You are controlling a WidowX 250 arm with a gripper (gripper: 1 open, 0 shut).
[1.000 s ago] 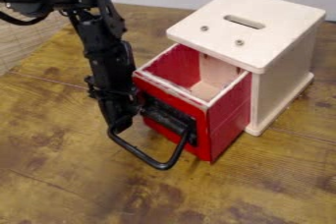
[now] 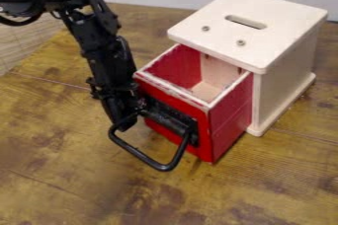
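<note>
A white wooden cabinet [image 2: 278, 41] with a slot and two screws on top has a red drawer [image 2: 230, 120] pulled out toward the front left. The drawer shows a pale, empty interior and a black handle [image 2: 148, 154] on its front. My black gripper [image 2: 126, 115] is low at the drawer's front, by the upper left end of the handle; its fingers are dark against the dark handle, so their opening is unclear.
The wooden table [image 2: 66, 180] is bare in the front left and right. A lighter woven surface lies at the far left edge.
</note>
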